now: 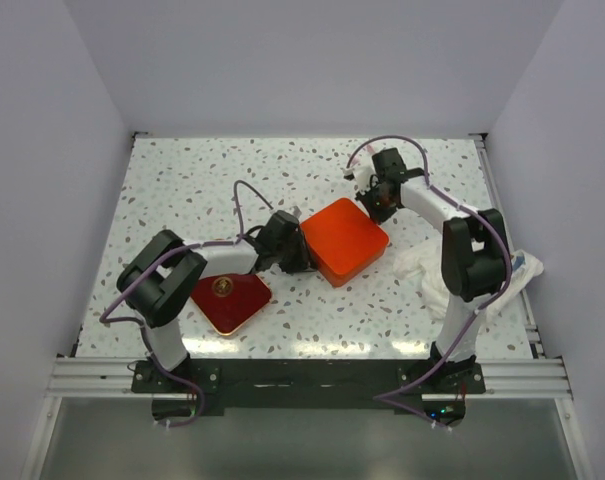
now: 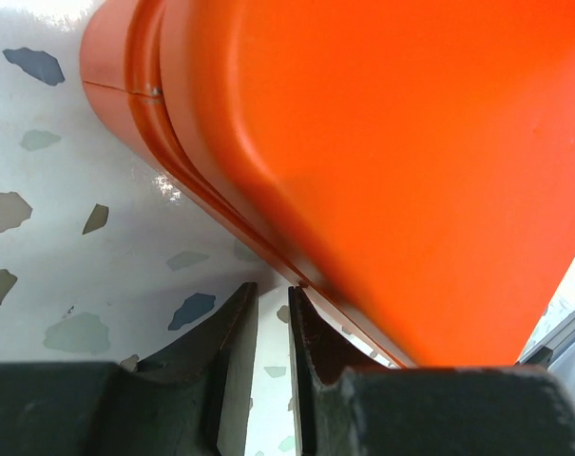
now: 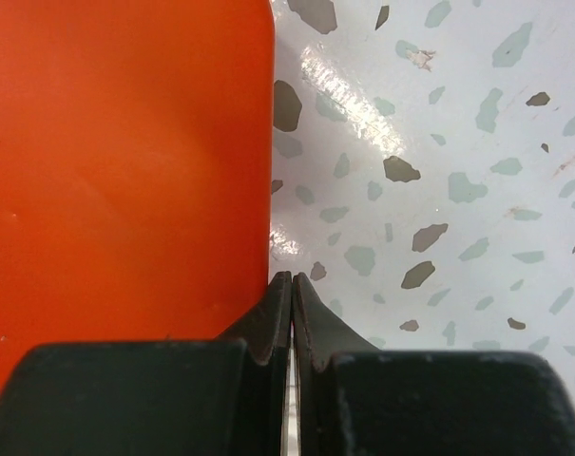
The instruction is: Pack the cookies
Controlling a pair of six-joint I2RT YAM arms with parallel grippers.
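An orange box (image 1: 344,236) with its lid on lies mid-table, slightly turned. My left gripper (image 1: 304,262) is at its left edge; in the left wrist view its fingertips (image 2: 277,294) are slightly apart beside the lid's seam, with nothing seen between them. My right gripper (image 1: 376,214) is at the box's upper-right edge; in the right wrist view its fingertips (image 3: 292,280) are shut together beside the orange side. A dark red tray (image 1: 244,305) with a round gold item lies at the lower left, partly under the left arm. No cookies can be made out.
Crumpled white plastic (image 1: 422,276) lies at the right, partly under the right arm. Something pink and white shows behind the right gripper. The upper left of the table and the front middle are clear.
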